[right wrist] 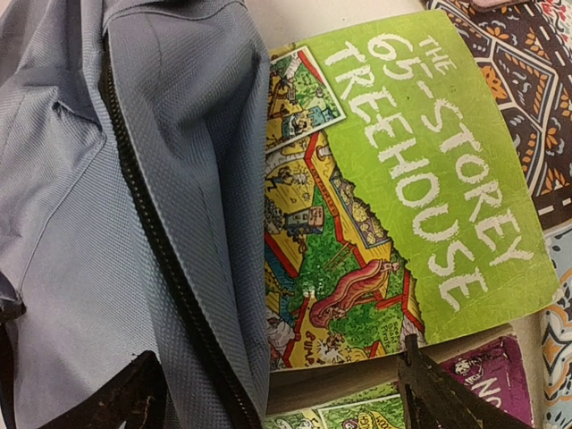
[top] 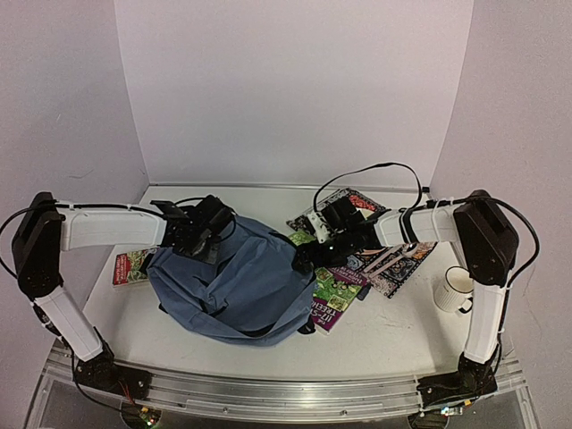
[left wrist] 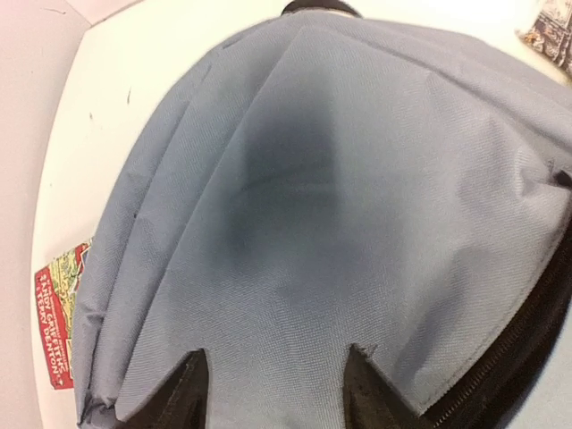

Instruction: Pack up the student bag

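Note:
A blue-grey bag [top: 246, 290] lies slumped on the left and middle of the table; its dark zip [right wrist: 170, 232] runs down the edge nearest my right arm. Over the bag's left part, my left gripper is open, with plain cloth below its parted fingers. My right gripper also stands open at the bag's right edge, the zipped edge lying in view between its spread fingers. Beside that edge is the green book "The 65-Storey Treehouse" [right wrist: 438, 179], partly covered by the bag. A purple-and-green book [top: 332, 299] lies in front of it.
A red book [top: 130, 268] shows past the bag's left side. On the right, a patterned mat [top: 393, 277] has cutlery [top: 386, 261] on it, and a white mug [top: 453, 290] stands near the right wall. Bare table lies at the front right.

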